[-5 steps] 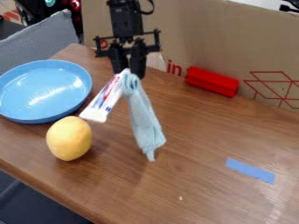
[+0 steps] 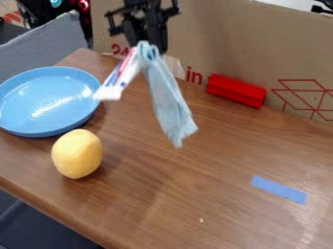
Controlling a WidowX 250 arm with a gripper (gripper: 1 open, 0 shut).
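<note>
My gripper (image 2: 146, 49) is at the top centre, shut on a pale blue cloth (image 2: 170, 102), which hangs from it in the air over the table. A white tube with red and blue print (image 2: 120, 75) is beside the cloth just under the fingers; whether the fingers pinch it too I cannot tell. Left of them lies a blue plate (image 2: 18, 103). A yellow mango-like fruit (image 2: 77, 154) sits on the table below the plate.
A red block (image 2: 236, 91) lies by the cardboard backdrop (image 2: 247, 44). A blue tape strip (image 2: 278, 189) is on the right of the wooden table (image 2: 196, 195), whose middle and front are clear. A grey fabric (image 2: 37, 49) is at upper left.
The gripper has risen, and the cloth and white tube have moved up with it. The plate, fruit and red block have not moved.
</note>
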